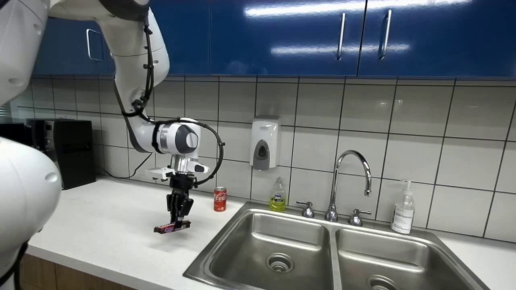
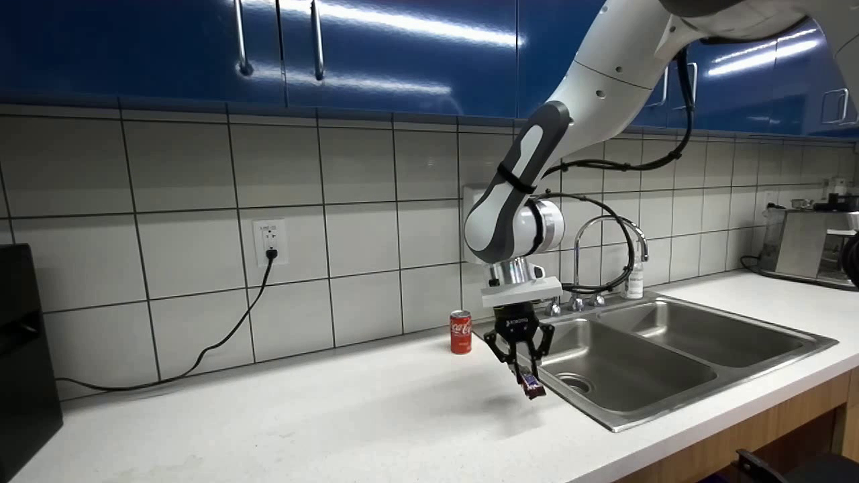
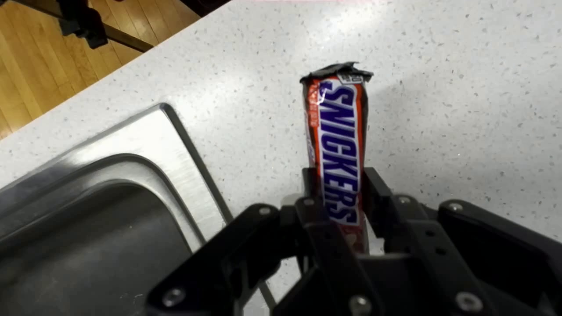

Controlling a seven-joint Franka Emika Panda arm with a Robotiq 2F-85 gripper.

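Note:
A Snickers bar [image 3: 337, 142] in a brown wrapper is pinched between my fingers, its far end sticking out past them in the wrist view. My gripper is shut on it, one finger along each long side. In exterior view 1 the gripper [image 1: 179, 223] points down over the white counter, left of the sink, with the bar held roughly level. A shadow lies on the counter below, and the bar appears a little above the surface. From exterior view 2, the bar [image 2: 531, 385] shows end-on beneath the gripper [image 2: 523, 371].
A red Coca-Cola can [image 1: 220, 199] stands near the wall behind the gripper. The double steel sink [image 1: 333, 241] lies to the right in exterior view 1, with a faucet [image 1: 333, 193] and a green soap bottle [image 1: 278, 195] behind it. Bare counter [image 1: 106, 212] stretches left.

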